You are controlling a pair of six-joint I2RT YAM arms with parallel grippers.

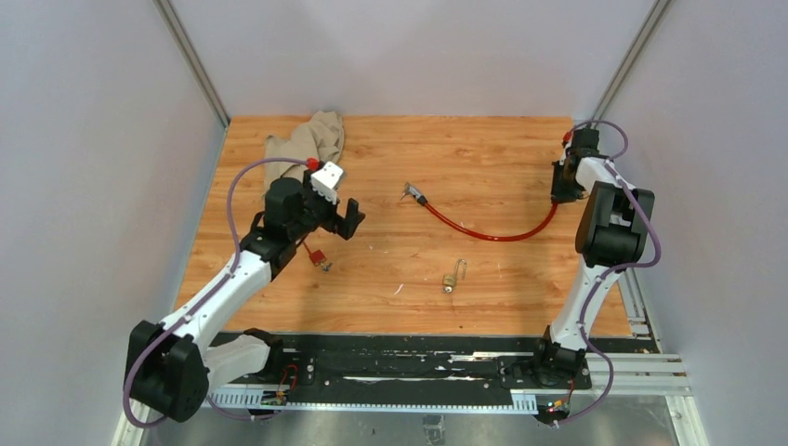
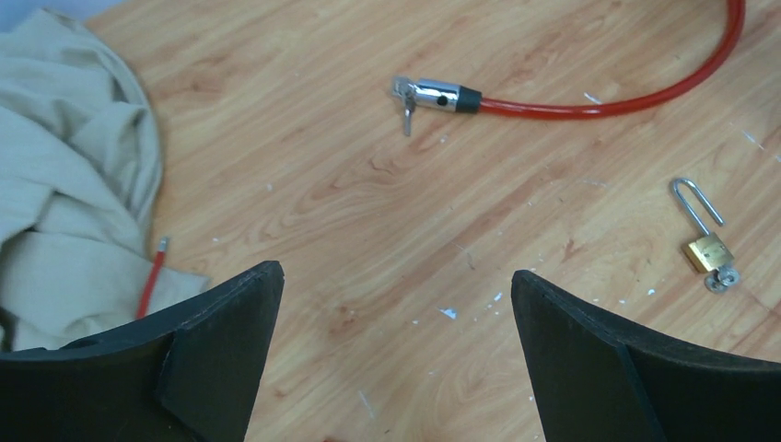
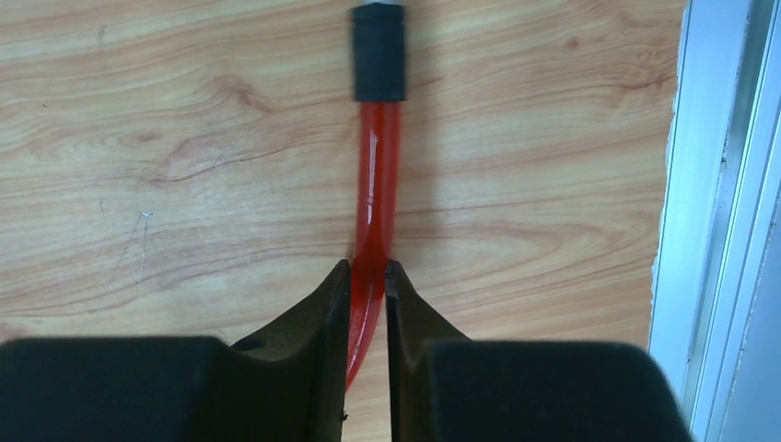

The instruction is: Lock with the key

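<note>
A red cable lock [image 1: 492,238] curves across the wooden table. Its silver lock head [image 2: 437,95], with keys [image 2: 407,115] in it, lies toward the middle. My right gripper is closing on the red tube just below the black collar at the far right end. My left gripper stands open above the table, left of the lock head, empty. A brass padlock [image 2: 707,253] with an open shackle lies below the cable.
A beige cloth [image 1: 307,144] lies at the back left, with a small red item [image 1: 317,257] nearby. A metal rail [image 3: 700,230] borders the right edge.
</note>
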